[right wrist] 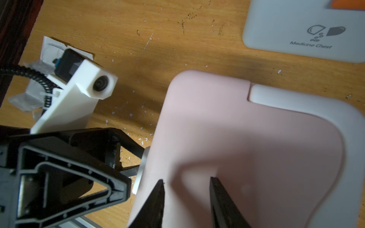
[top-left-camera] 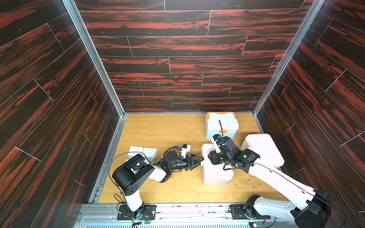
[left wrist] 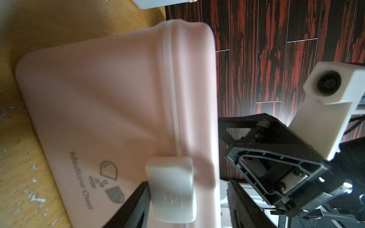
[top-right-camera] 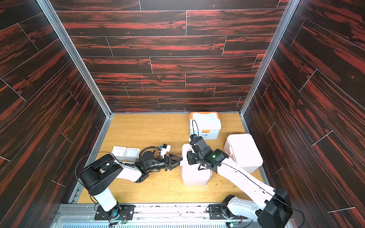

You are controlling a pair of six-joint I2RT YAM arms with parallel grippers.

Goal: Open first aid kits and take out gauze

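Observation:
A pink Medicine Chest box (top-left-camera: 216,177) stands on the table with its lid closed. In the left wrist view its pale latch (left wrist: 171,190) lies flat on the side wall, one of my left fingers (left wrist: 138,207) overlapping its edge. My left gripper (top-left-camera: 201,161) is at that latch side; its fingers are parted, and whether they clasp the latch cannot be made out. Above the lid (right wrist: 235,144) is my right gripper, pointing down. Its fingertips stand apart with bare lid showing between them; contact with the lid is unclear. No gauze is visible.
A white box with orange trim (top-left-camera: 222,123) stands behind the pink one. Another pale box (top-left-camera: 262,150) is at the right, near the right arm. Small white trays (top-left-camera: 142,153) lie at the left. The table's back left is clear.

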